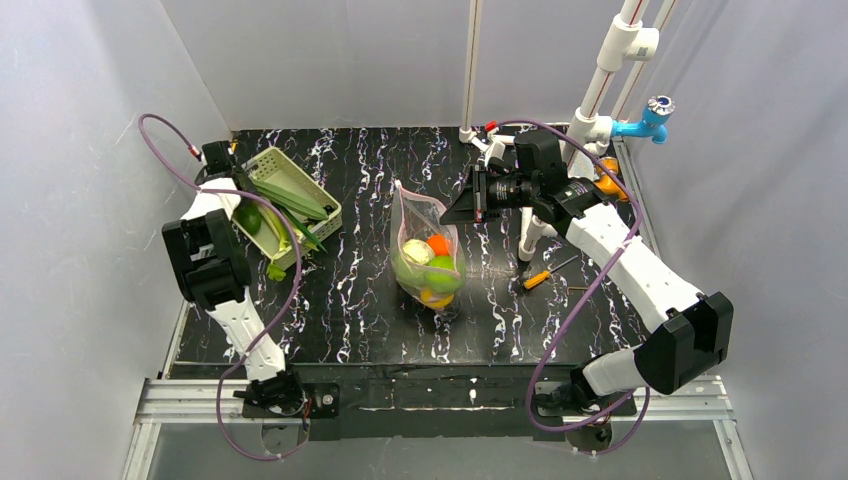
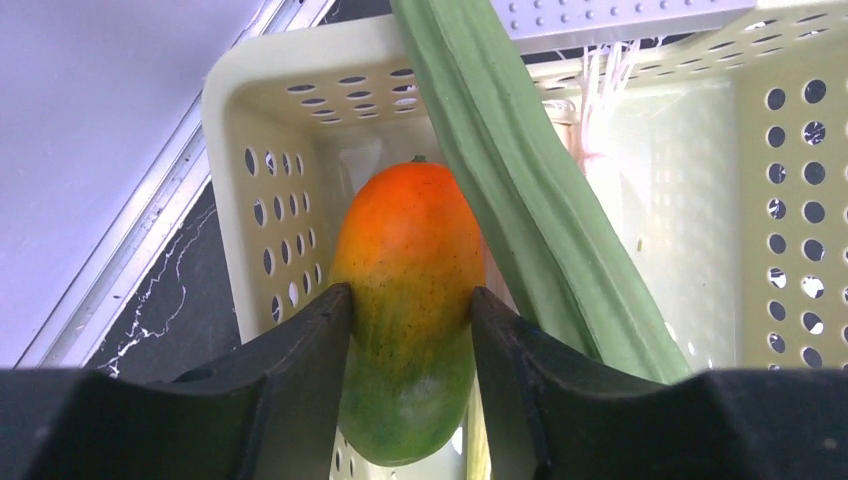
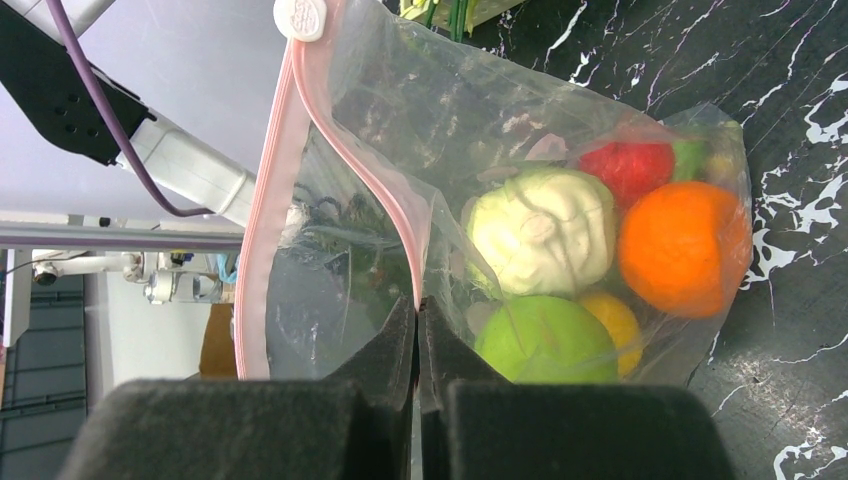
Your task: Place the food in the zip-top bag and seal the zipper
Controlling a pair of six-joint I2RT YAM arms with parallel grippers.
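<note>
In the crate [image 1: 322, 229] at the left, an orange-green mango [image 2: 405, 390] sits between the fingertips of my left gripper, which is part open around it; whether both fingers press on it is hard to tell. A long green ridged vegetable [image 2: 540, 180] lies beside it. The zip top bag [image 1: 405, 215] stands mid-table, holding a pale round vegetable [image 3: 540, 230], an orange [image 3: 680, 250], a green fruit [image 3: 545, 345] and red and yellow items. My right gripper is shut at the bag's pink zipper edge [image 3: 390, 200].
An orange-handled screwdriver [image 1: 540, 277] lies right of the bag. White pipes with a blue tap [image 1: 645, 128] stand at the back right. The black table [image 1: 350, 320] is clear between crate and bag and along the front.
</note>
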